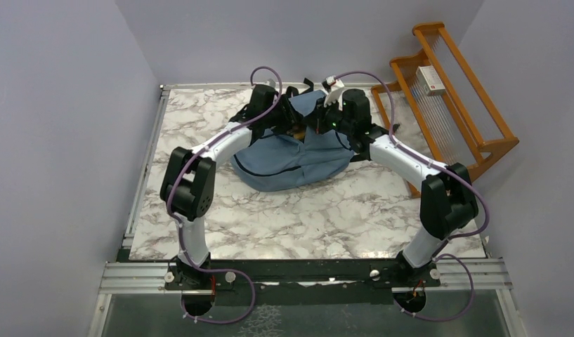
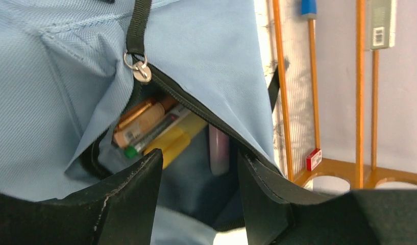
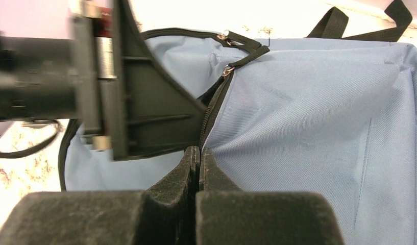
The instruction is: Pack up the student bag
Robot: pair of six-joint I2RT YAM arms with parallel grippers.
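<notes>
The light blue bag [image 1: 277, 172] lies on the marble table, its zipped mouth spread apart. Inside it, in the left wrist view, I see a pinkish slim case [image 2: 219, 149], a yellow item [image 2: 170, 145], a green-ended stick [image 2: 130, 151] and an orange-brown item [image 2: 140, 122]. Over the mouth, my left gripper stands open, nothing between its fingers; the pink case rests beyond them, apart from both. My right gripper is shut on the zippered edge [image 3: 212, 115] of the bag and pulls it aside. The bag's deeper interior is hidden.
At the right, a wooden rack [image 1: 466, 98] carries a small white box [image 1: 431, 81]. Black straps [image 3: 333, 23] stick out behind the bag. The front of the marble table [image 1: 298, 225] is clear. Both arms crowd closely together above the bag's mouth.
</notes>
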